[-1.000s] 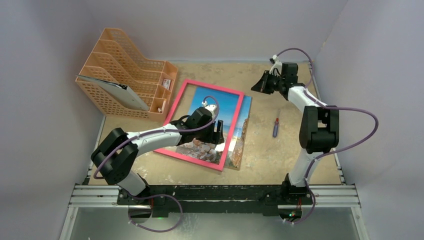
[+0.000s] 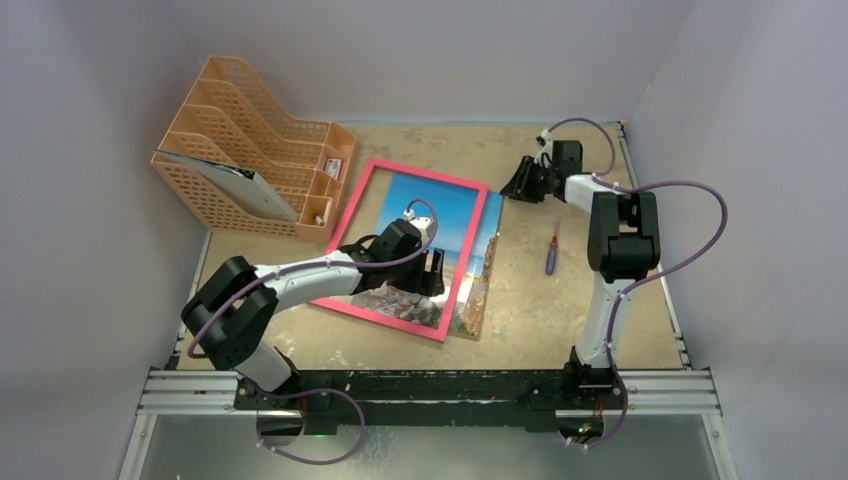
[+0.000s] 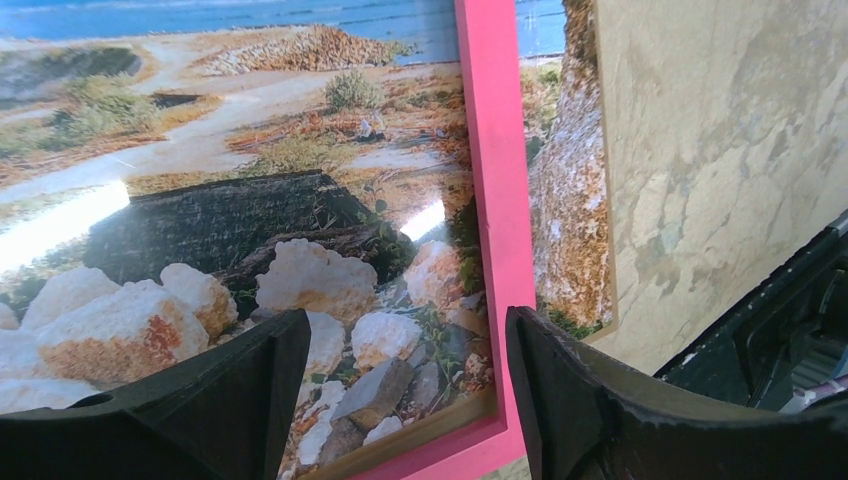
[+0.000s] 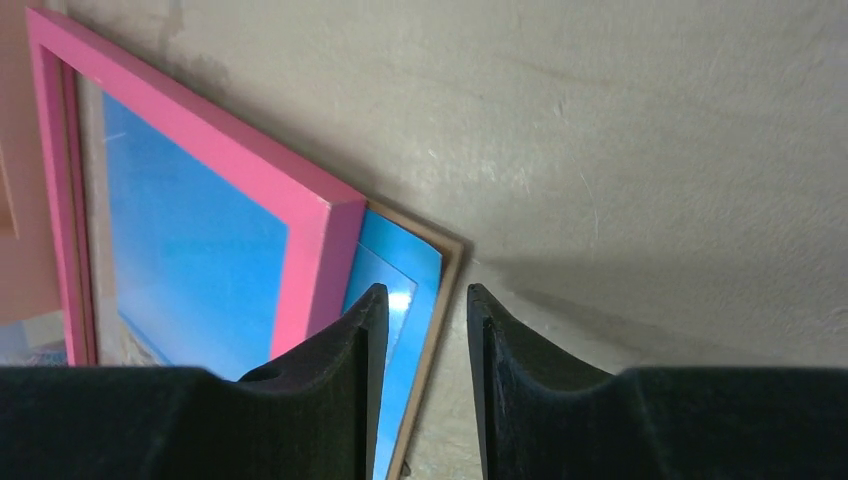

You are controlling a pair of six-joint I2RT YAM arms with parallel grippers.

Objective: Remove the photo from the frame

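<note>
A pink frame (image 2: 369, 319) lies on the table over a seaside photo (image 2: 420, 199), whose right strip and brown-edged backing show outside the frame's right side. My left gripper (image 2: 431, 270) is low over the photo at the frame's right bar; in the left wrist view its fingers are open, one beside the pink bar (image 3: 495, 160). My right gripper (image 2: 512, 190) hangs by the photo's upper right corner; in the right wrist view its open fingers stand with that corner (image 4: 425, 255) just ahead, nothing seen held between them.
An orange organizer (image 2: 250, 150) with a folder stands at the back left. A screwdriver (image 2: 551, 255) lies right of the photo. The table is otherwise clear behind the frame and at the right.
My right gripper has moved left and toward the front, to the photo's corner, and its fingers look more spread. My left gripper has shifted only slightly.
</note>
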